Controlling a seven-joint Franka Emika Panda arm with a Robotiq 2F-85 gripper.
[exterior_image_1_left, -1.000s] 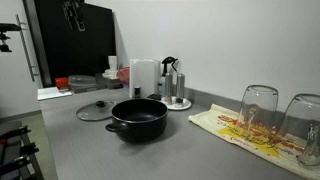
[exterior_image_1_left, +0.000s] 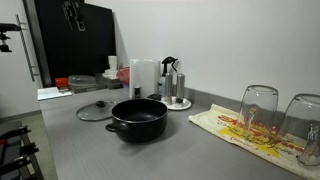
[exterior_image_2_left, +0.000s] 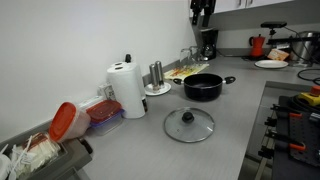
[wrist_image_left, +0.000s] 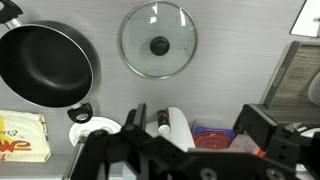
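Note:
A black two-handled pot (exterior_image_1_left: 140, 118) sits uncovered on the grey counter, and it looks empty in the wrist view, where the pot (wrist_image_left: 42, 66) is at the left. Its likely lid, a clear glass lid (exterior_image_2_left: 189, 125) with a black knob (wrist_image_left: 160, 45), lies flat on the counter beside it. My gripper is open high above the counter, its black fingers (wrist_image_left: 136, 135) well apart and nothing held. Part of the arm shows at the top of exterior view 2. No contact shows between gripper and pot or lid.
Along the wall stand a paper towel roll (exterior_image_2_left: 126, 90), a plate with bottles (exterior_image_1_left: 178, 103) and a red container (exterior_image_2_left: 68, 122). Two upturned glass jars (exterior_image_1_left: 259, 112) rest on a yellow-patterned cloth (exterior_image_1_left: 225, 122). The counter's front is clear.

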